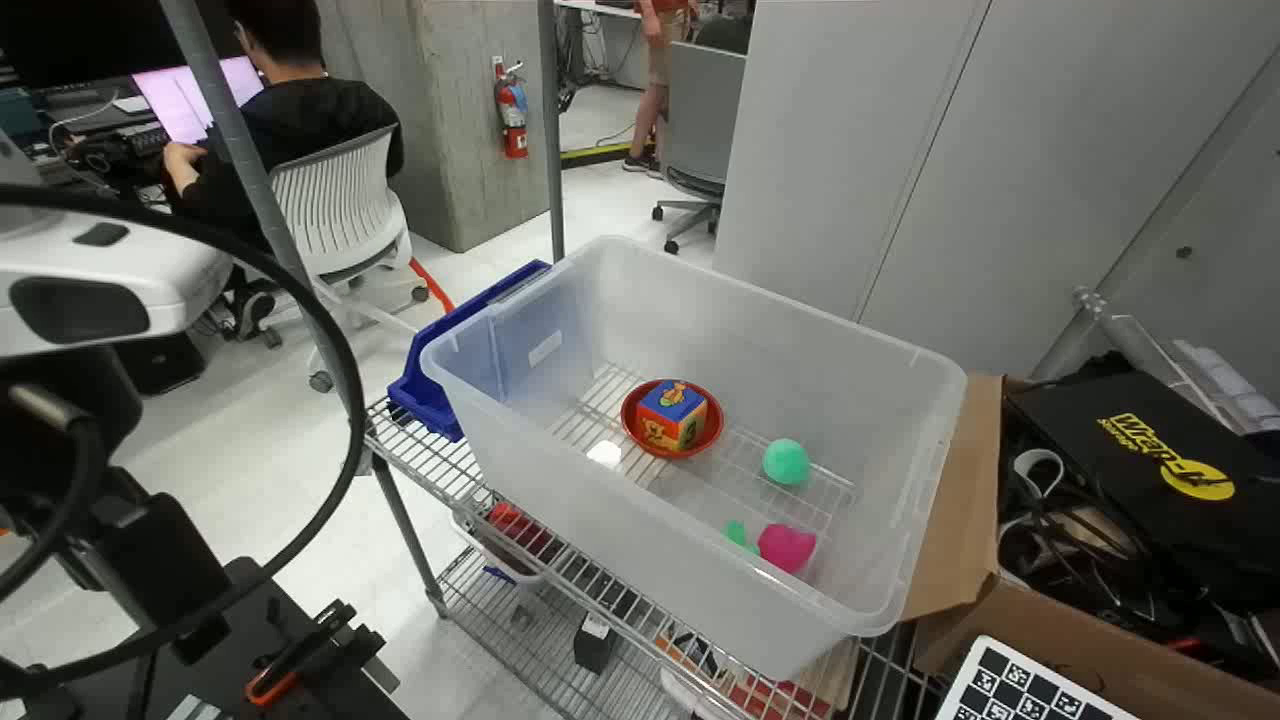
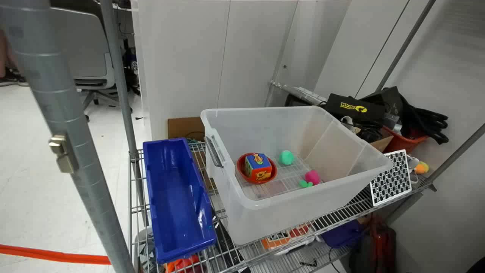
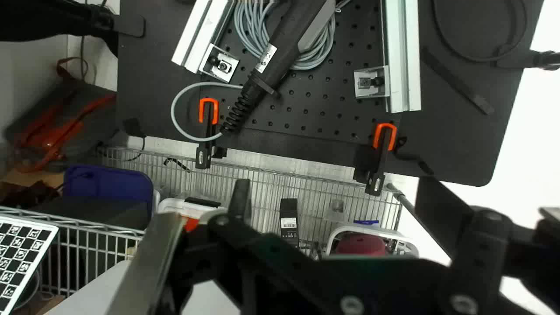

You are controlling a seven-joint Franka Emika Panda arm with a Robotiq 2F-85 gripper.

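Note:
My gripper shows in the wrist view with its two dark fingers (image 3: 241, 200) spread wide apart and nothing between them. In exterior view 1 part of the arm (image 1: 108, 288) stands at the left, clear of the translucent bin (image 1: 600, 528). Inside the bin, a red bowl (image 1: 701, 439) holds a colourful picture cube (image 1: 672, 414). A green ball (image 1: 786, 461) lies to the right of the bowl. Close to the near wall sits a pink object (image 1: 787, 547) with a small green piece (image 1: 738, 533) touching or beside it; both look blurred through the plastic.
An empty blue tray (image 2: 175, 200) stands beside the bin on the wire shelf (image 2: 334, 218). A checkered board (image 2: 391, 178) leans at its other end, near a cardboard box (image 1: 972, 480) of cables. Metal posts (image 2: 68, 136) rise around the rack. Bare floor shows among the bin's contents.

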